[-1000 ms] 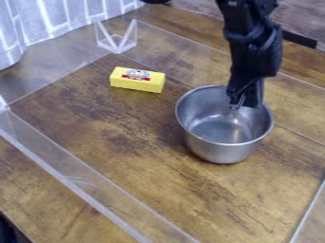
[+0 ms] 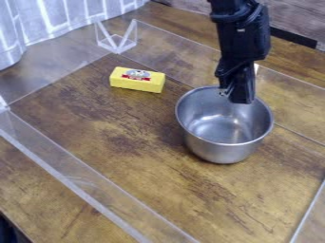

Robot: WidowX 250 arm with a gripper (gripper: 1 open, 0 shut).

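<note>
A shiny steel bowl (image 2: 223, 136) sits on the wooden table (image 2: 121, 171), right of centre. My black gripper (image 2: 237, 93) hangs from the top over the bowl's back part, its fingertips around rim height. It looks shut, with nothing visible between its fingers. Behind the arm, just right of the gripper, a small light object is partly hidden; I cannot tell what it is.
A yellow box with a red label (image 2: 139, 82) lies to the left behind the bowl. A clear plastic corner piece is at the back. Clear plastic edges run along the left. The front of the table is clear.
My gripper has risen from inside the bowl's back part to a little higher. The bowl and yellow box have not visibly moved.
</note>
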